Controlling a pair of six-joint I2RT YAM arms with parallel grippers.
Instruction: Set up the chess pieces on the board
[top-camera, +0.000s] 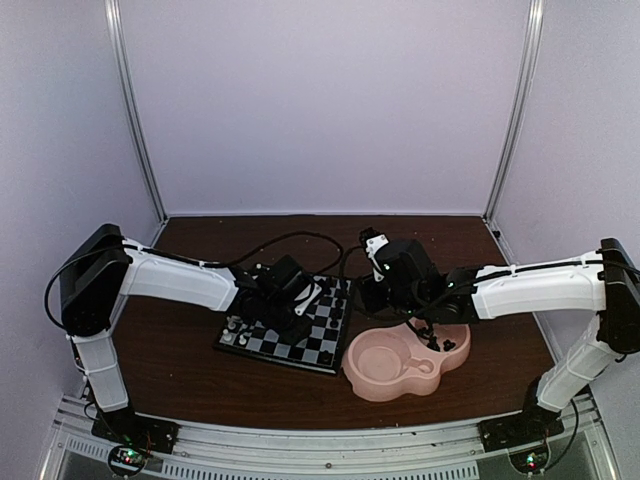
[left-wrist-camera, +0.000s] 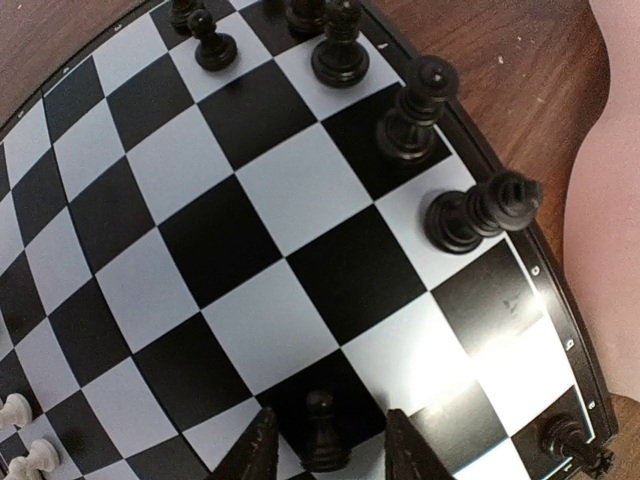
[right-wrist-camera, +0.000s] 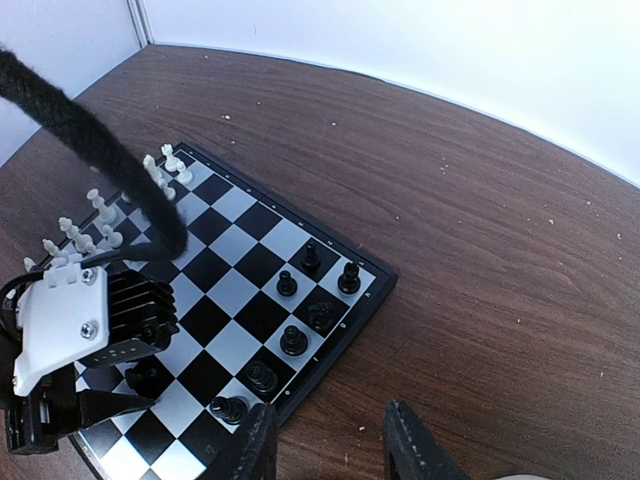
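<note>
The checkered chess board (left-wrist-camera: 290, 190) lies under my left gripper. Its fingers are apart on either side of a black pawn (left-wrist-camera: 322, 440), with gaps showing at both sides. Along the board's edge stand tall black pieces (left-wrist-camera: 480, 212), another black piece (left-wrist-camera: 340, 50) and a black pawn (left-wrist-camera: 212, 42) farther off. In the near corner is one more black piece (left-wrist-camera: 575, 445). White pieces (right-wrist-camera: 100, 205) line the opposite side. My right gripper is open over bare wood beside the board, nothing between its fingers.
A pink tray (top-camera: 375, 365) with black pieces (top-camera: 440, 343) in its rear compartment stands right of the board, below the right arm. Bare table (right-wrist-camera: 480, 280) lies beyond the board. The left arm's cable (right-wrist-camera: 110, 150) loops over the board.
</note>
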